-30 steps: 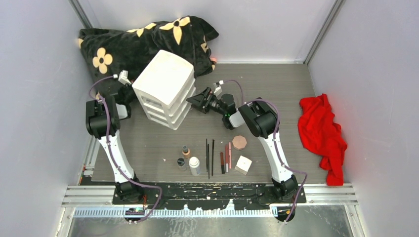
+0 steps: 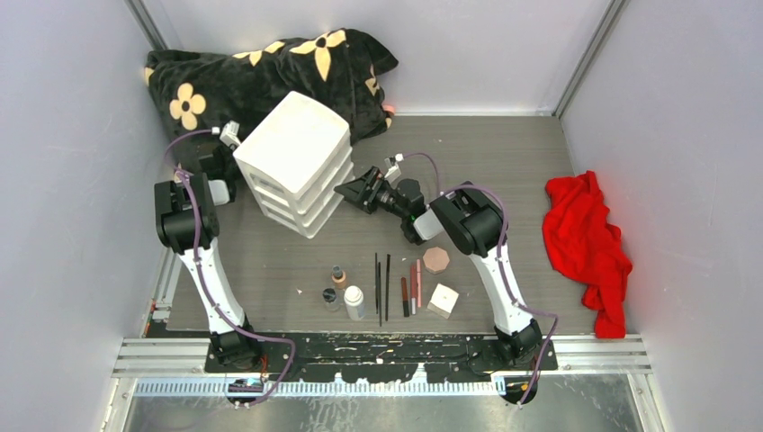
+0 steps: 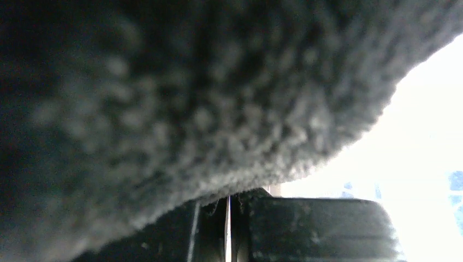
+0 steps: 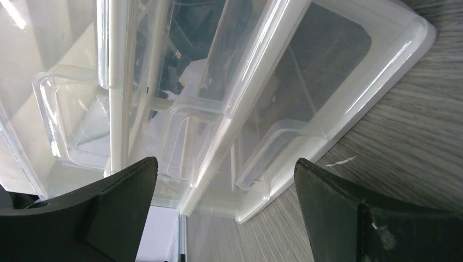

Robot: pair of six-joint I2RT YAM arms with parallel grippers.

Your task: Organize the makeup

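A white drawer organizer (image 2: 292, 144) with clear drawers (image 4: 306, 76) stands at the back left. My left gripper is at its left side, against the dark flowered fabric (image 2: 324, 63), and shut; the fabric covers much of the left wrist view. My right gripper is open at the organizer's right side, facing the drawer fronts. Makeup lies at the front: bottles (image 2: 354, 302), several pencils (image 2: 405, 295), an octagonal compact (image 2: 436, 260) and a white box (image 2: 444, 297).
A red cloth (image 2: 585, 252) lies at the right. The grey floor (image 2: 495, 144) at the back right is clear. Walls enclose the left, back and right.
The organizer has shifted slightly left since a second ago, and my right gripper has moved a little left with it. The left arm has moved only slightly.
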